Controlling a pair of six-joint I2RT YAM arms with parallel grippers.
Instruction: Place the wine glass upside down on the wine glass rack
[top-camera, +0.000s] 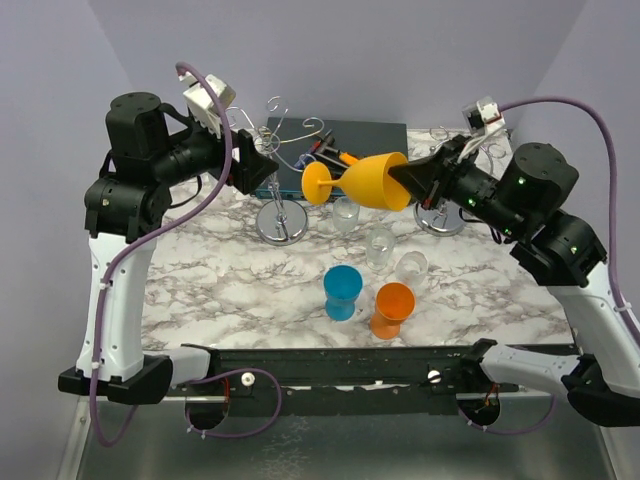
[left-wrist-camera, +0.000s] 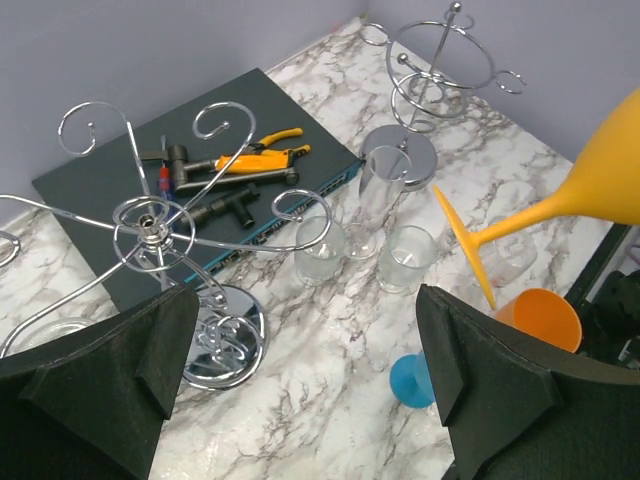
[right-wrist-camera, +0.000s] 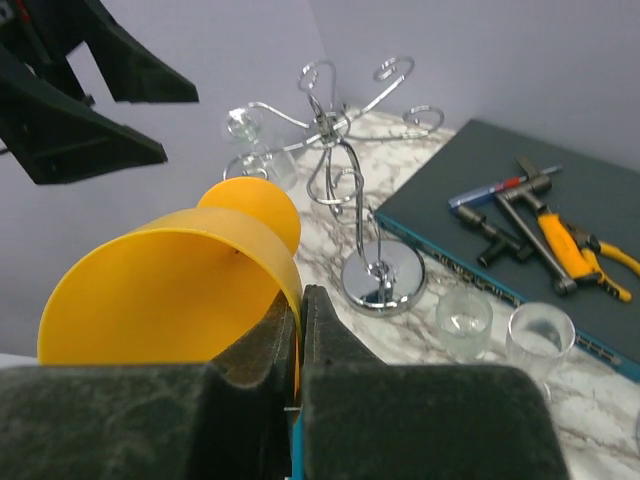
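Observation:
My right gripper (top-camera: 415, 180) is shut on the rim of the yellow wine glass (top-camera: 370, 182), holding it raised and tipped on its side, foot toward the left; in the right wrist view the glass (right-wrist-camera: 140, 290) fills the lower left. My left gripper (top-camera: 255, 165) is open and empty above the left of the table, near the chrome wine glass rack (top-camera: 280, 222), whose curled arms show in the left wrist view around the centre post (left-wrist-camera: 153, 228). A second rack (left-wrist-camera: 400, 150) stands at the back right.
A blue glass (top-camera: 342, 290) and an orange glass (top-camera: 393, 305) stand at the front, with several clear glasses (top-camera: 380, 248) behind them. A dark board (top-camera: 370, 135) with tools lies at the back. The front left of the marble table is clear.

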